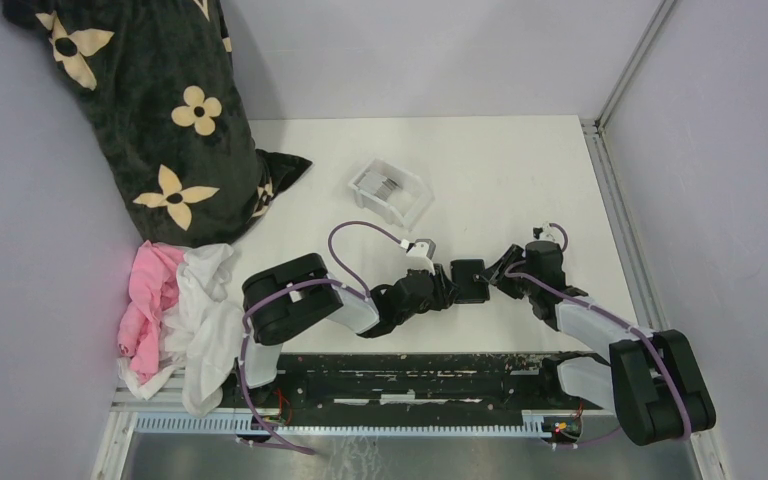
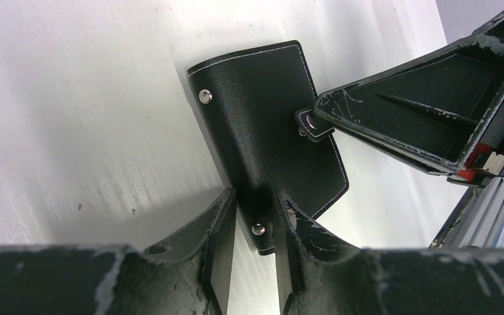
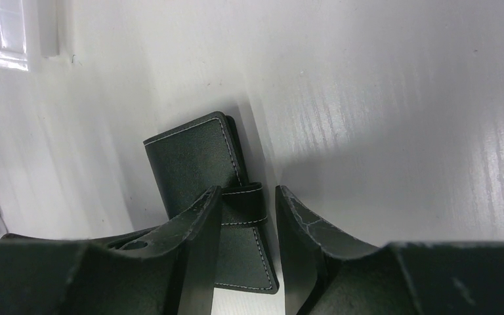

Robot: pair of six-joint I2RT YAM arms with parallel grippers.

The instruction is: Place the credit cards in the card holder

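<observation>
The black card holder (image 1: 470, 281) lies folded on the white table between my two grippers, its unsnapped strap (image 2: 314, 125) facing the right gripper. In the left wrist view my left gripper is part open, its fingers around the holder's studded near-left corner; the left finger (image 2: 222, 230) appears over bare table, the other over the leather. My right gripper stands open at the strap side, one finger over the strap and the other past the holder's edge. What look like the cards, a pale grey stack (image 1: 378, 185), sit in the white box, too small to tell apart.
The white open box (image 1: 416, 205) stands behind the holder, toward the back of the table. A dark flowered cloth (image 1: 175, 130) and pink and white fabrics (image 1: 148, 310) cover the left side. Bare table surrounds the holder, with much free room at the back right.
</observation>
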